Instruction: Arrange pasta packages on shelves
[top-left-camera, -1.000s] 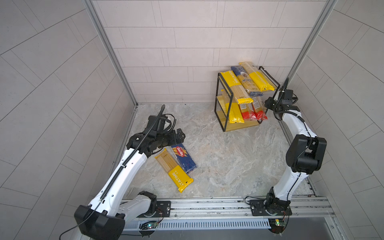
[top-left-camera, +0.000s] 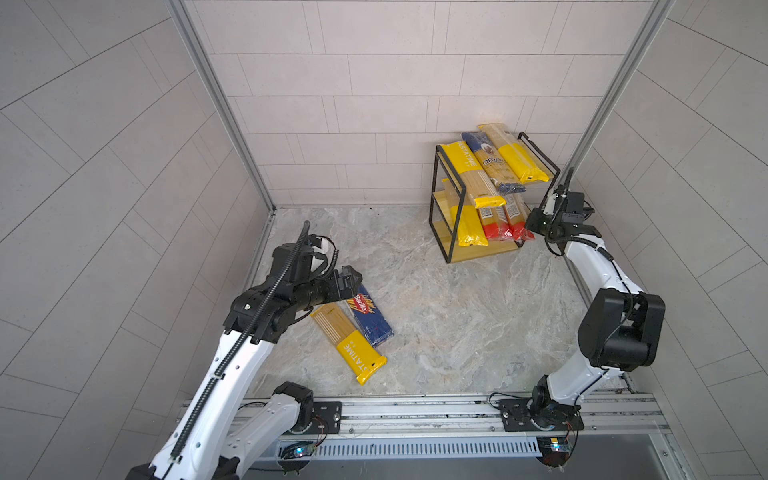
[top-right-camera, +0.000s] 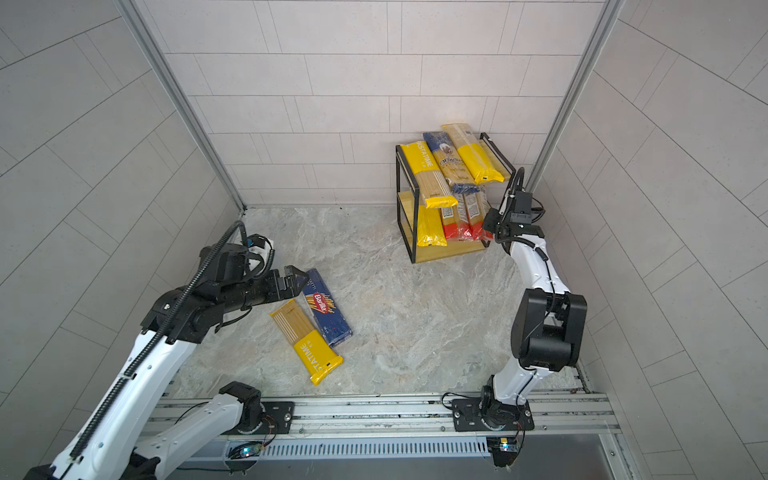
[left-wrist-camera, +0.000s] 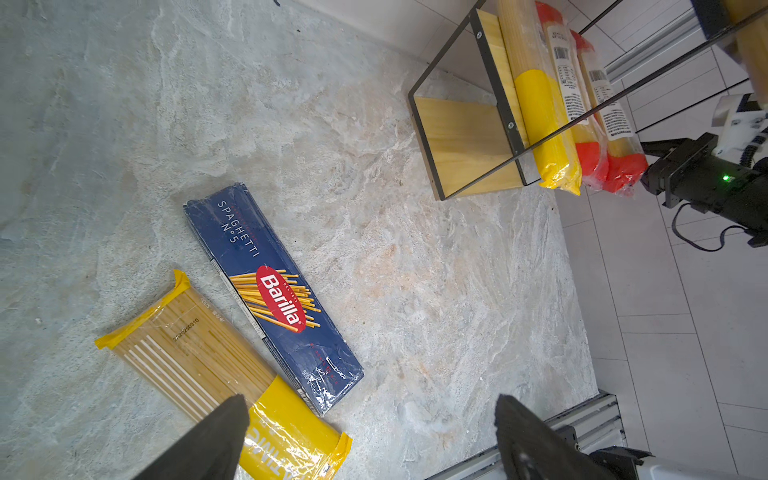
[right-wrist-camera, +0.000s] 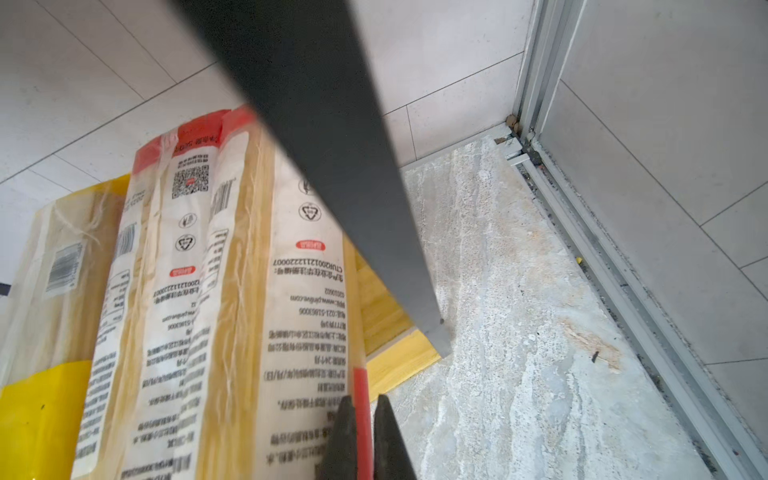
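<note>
A blue Barilla spaghetti box (left-wrist-camera: 280, 296) and a yellow pasta package (left-wrist-camera: 288, 424) lie side by side on the floor. My left gripper hangs open above them, holding nothing. The black two-level shelf (top-left-camera: 436, 224) carries yellow and blue packages on top and yellow and red-ended packages (right-wrist-camera: 304, 320) below. My right gripper is shut beside the lower red-ended packages at the shelf's right side, with nothing visible held between its fingertips.
Bare marble floor lies in the centre and between the shelf and the floor packages. Tiled walls close in on the back and both sides, the right one near my right arm. A metal rail runs along the front edge.
My left arm has moved to the left, over the floor packages. My right gripper has moved slightly down and toward the front at the shelf's side. The packages are unmoved.
</note>
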